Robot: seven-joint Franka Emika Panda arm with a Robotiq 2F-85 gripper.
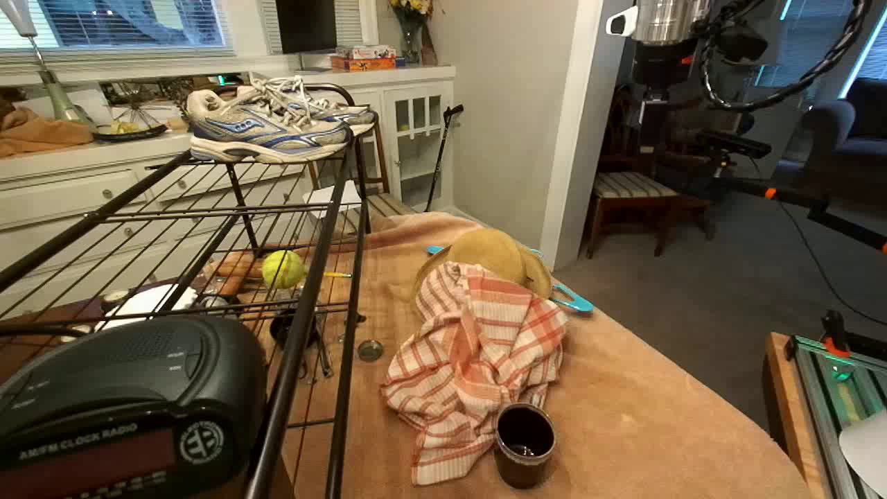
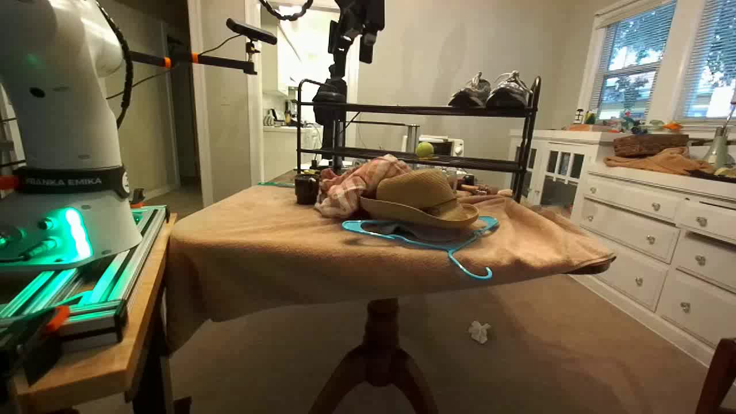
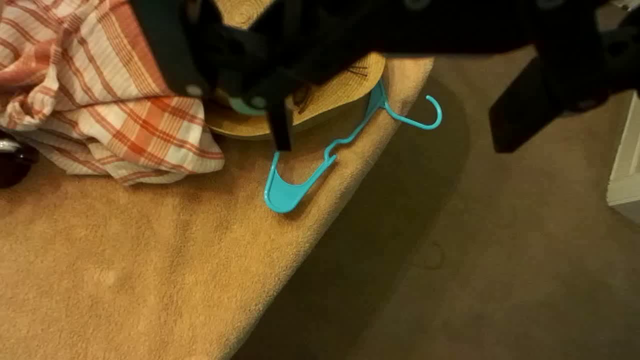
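Note:
In the wrist view my gripper is open, its two black fingers wide apart with nothing between them. Below it lies a turquoise hanger [image 3: 285, 195] at the table edge, its hook jutting past the edge. A tan straw hat [image 2: 414, 190] rests over part of the hanger, hiding it. Against the hat is a crumpled red-and-white striped cloth [image 1: 490, 341]. A dark cup [image 1: 524, 445] stands upright beside the cloth's near end in exterior view 1. The gripper's height above the table is hard to judge.
A black wire rack [image 1: 316, 274] borders the table, carrying a clock radio [image 1: 125, 407] and worn sneakers [image 1: 266, 125] on top. A tennis ball [image 1: 283, 269] shows through its wires. Bare towel-covered tabletop [image 1: 648, 416] lies right of the cup.

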